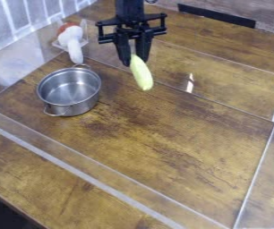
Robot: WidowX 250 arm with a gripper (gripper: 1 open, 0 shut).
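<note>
My black gripper (134,54) hangs near the top centre of the camera view, shut on a long pale yellow-green object (142,74) that angles down below its fingers. A steel pot (68,89) with side handles sits on the wooden table (151,161) at the left.
A white object with a red-topped head (72,40) lies at the back left. A small white glare (190,82) shows behind the held object, to the right. Clear panel edges run along the sides. The middle and front of the table are bare.
</note>
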